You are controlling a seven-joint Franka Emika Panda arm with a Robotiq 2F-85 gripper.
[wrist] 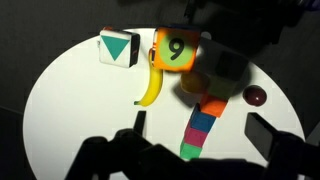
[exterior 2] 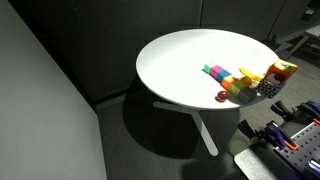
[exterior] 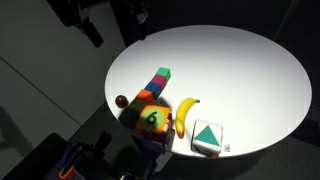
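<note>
In the wrist view my gripper stands open above the round white table, nothing between its fingers. Also in exterior view 1, its dark gripper [exterior: 116, 38] hangs high at the upper left, well clear of the objects. A row of coloured cubes [wrist: 201, 122] runs below it, with the green cube [wrist: 190, 151] at one end and the other end in shadow. Alongside lie a yellow banana [wrist: 151, 86], an orange-edged number box [wrist: 176, 50], a white box with a teal triangle [wrist: 118, 48] and a dark red ball [wrist: 255, 95].
A small orange-yellow round thing [wrist: 192, 83] sits between the number box and the cubes. The objects crowd one edge of the table [exterior 2: 180, 60]; its far part is bare. The arm's base [exterior 2: 275, 150] stands beside that crowded edge.
</note>
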